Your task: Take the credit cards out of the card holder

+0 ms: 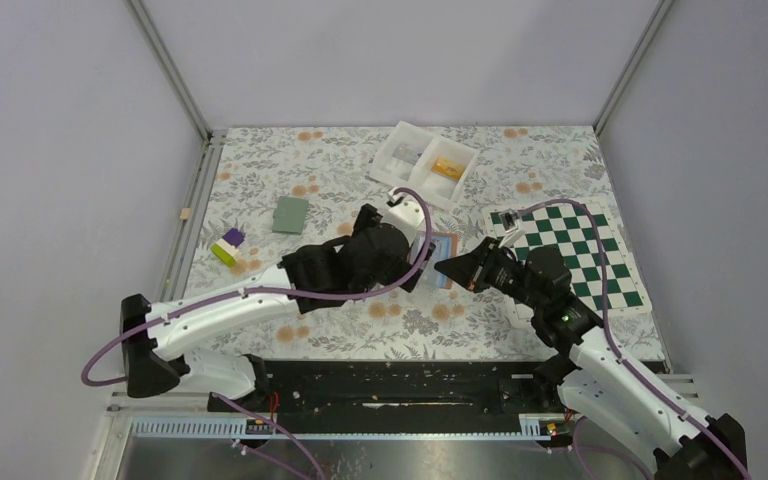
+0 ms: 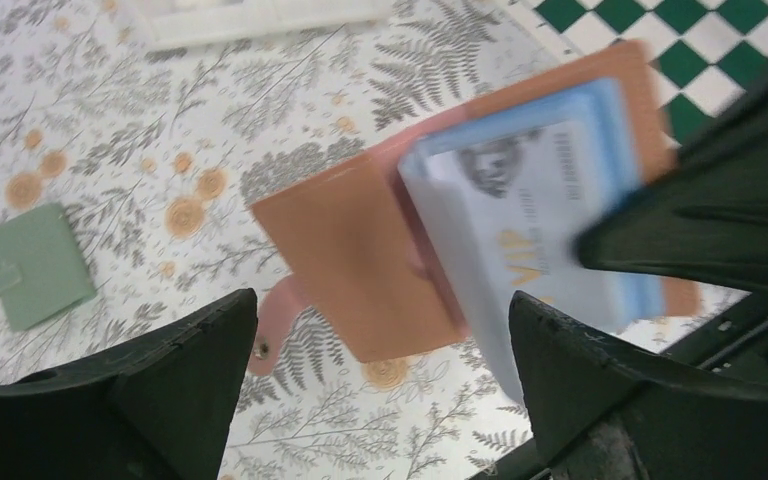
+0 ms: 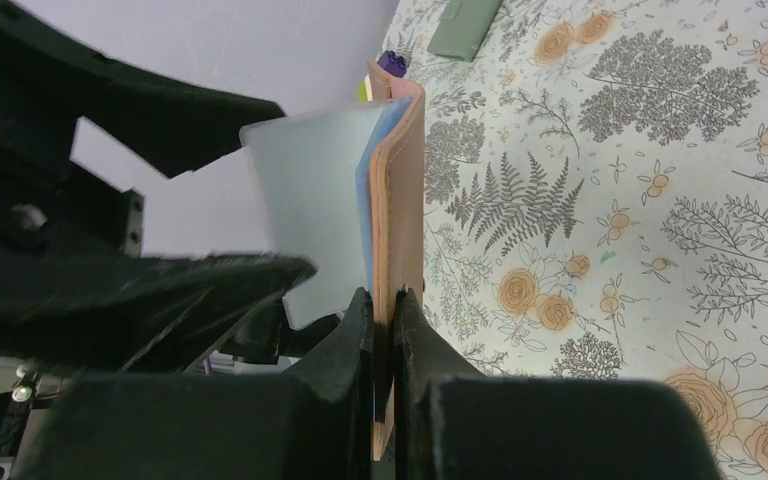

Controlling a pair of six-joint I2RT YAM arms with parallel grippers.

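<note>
The tan leather card holder [image 2: 345,262] is held up over the table by my right gripper, which is shut on its edge. Light blue and white cards sit in it, one marked VIP [image 2: 515,210]. My left gripper stands open over the card side of the holder, its fingers either side in its wrist view; from above, its arm covers much of the holder. In the right wrist view the holder is seen edge-on, with dark left fingers beside the pale cards.
A white divided tray [image 1: 425,140] stands at the back. A green checkered board [image 1: 610,260] lies at right. A green pad [image 1: 289,214] and a small yellow-purple object [image 1: 225,250] lie at left. Patterned table surface is clear between them.
</note>
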